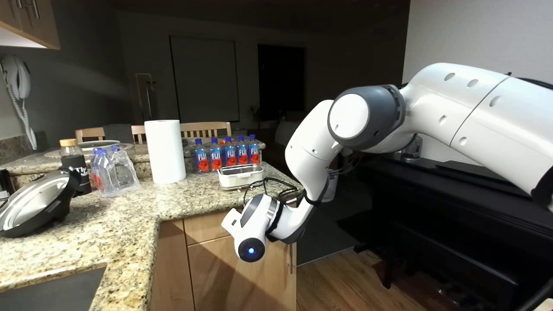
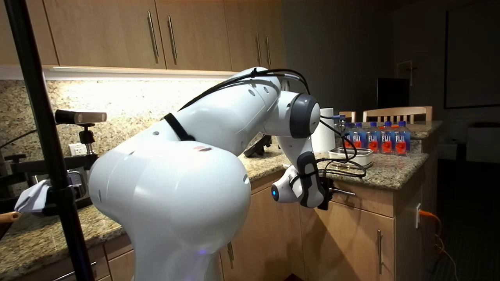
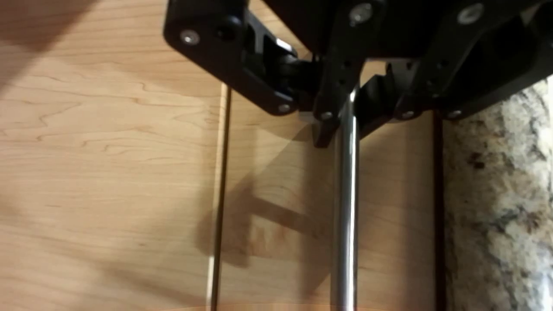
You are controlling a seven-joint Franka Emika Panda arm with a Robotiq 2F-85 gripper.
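Observation:
A slim metal bar handle (image 3: 346, 217) runs lengthwise along the wooden drawer front (image 3: 394, 223) in the wrist view. My gripper is shut on that handle, with a black fingertip on either side of it. From exterior view 2, the gripper (image 2: 329, 192) appears at the drawer just under the countertop, and one end of the handle (image 2: 345, 192) sticks out to its right. The drawer front (image 2: 363, 200) looks flush with the cabinet. In exterior view 1 the arm's wrist hides the fingers and the handle.
Above the drawer, the granite countertop (image 1: 207, 199) holds a white container (image 1: 240, 176), several water bottles (image 1: 228, 155) and a paper towel roll (image 1: 165, 152). Loose black cables (image 2: 349, 173) hang near the counter edge. A cabinet door (image 2: 344, 243) with a vertical handle (image 2: 379, 253) lies below.

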